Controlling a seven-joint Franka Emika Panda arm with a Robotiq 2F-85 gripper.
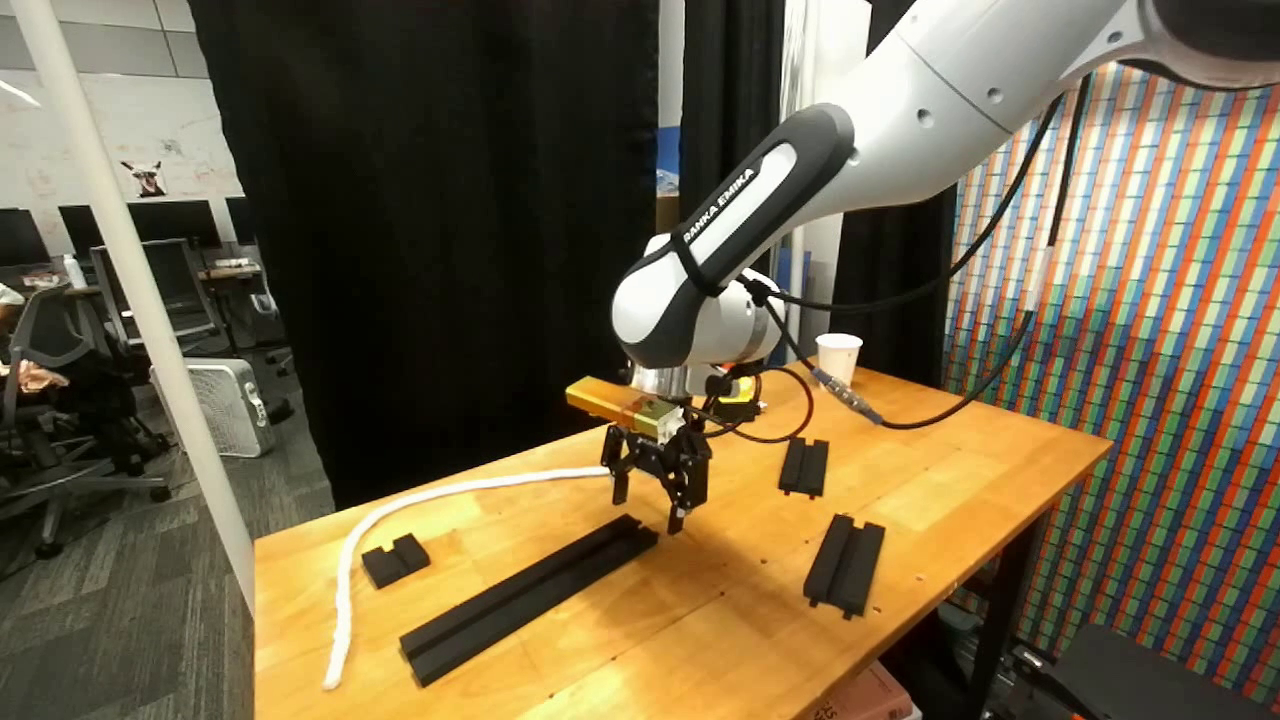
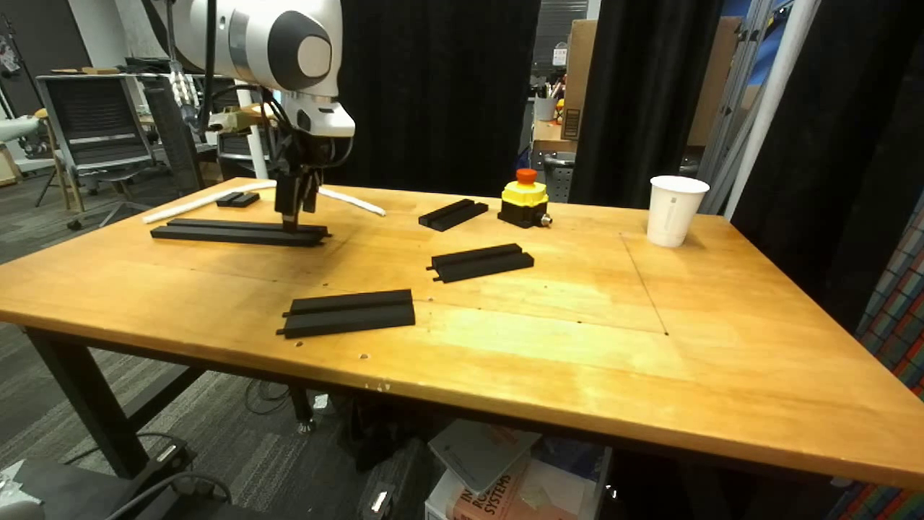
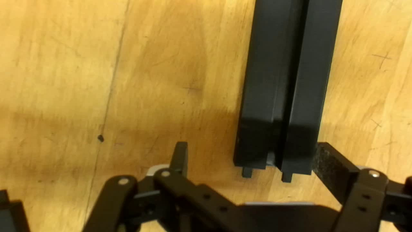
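Note:
My gripper stands open above the table, close to the tabbed end of a long black grooved track. In the wrist view the track runs up and away, with its two small tabs pointing toward me. The right finger appears beside the track's right edge; the left finger is well apart from it over bare wood. Nothing is gripped. Whether the right finger touches the track, I cannot tell.
Other black track pieces lie separately, with a short one near a white cord. A yellow-and-red button box and white cup stand at the back. The table is clear at front right.

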